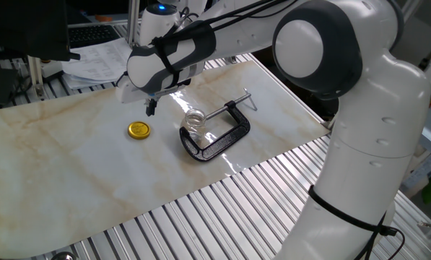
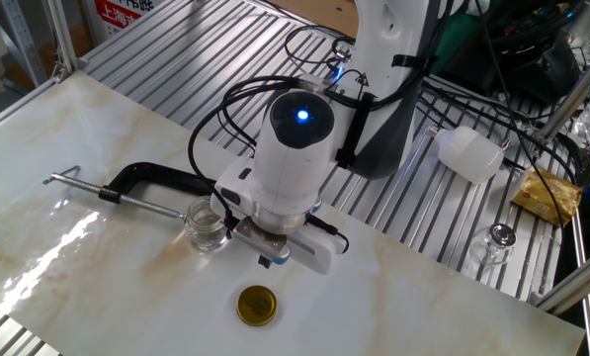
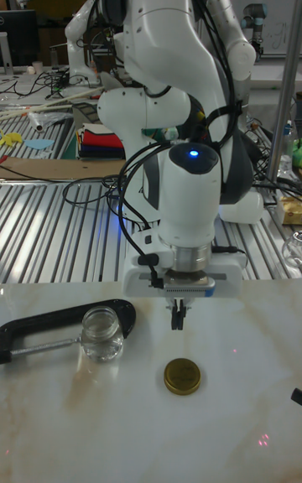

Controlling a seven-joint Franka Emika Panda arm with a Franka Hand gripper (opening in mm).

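A gold round lid [image 1: 138, 130] lies flat on the marble-patterned tabletop, apart from everything else. Beside it a clear glass jar [image 3: 101, 334] stands upright without a cover, held in a black C-clamp [image 1: 216, 147] whose screw rod [image 2: 126, 197] points at the jar's side. My gripper [image 3: 177, 322] hangs above the table, pointing down, behind the lid in exterior view 3. Its two dark fingers [image 3: 181, 311] are close together, and nothing shows between them. In exterior view 2 the hand hides most of the fingers.
Off the marble sheet, on the slatted bench, lie a white bulb-shaped object [image 2: 469, 155], a small glass jar with a metal top [image 2: 496, 241] and a yellow packet [image 2: 547, 195]. Papers [image 1: 98, 63] lie behind the table. The tabletop left of the lid in exterior view 1 is clear.
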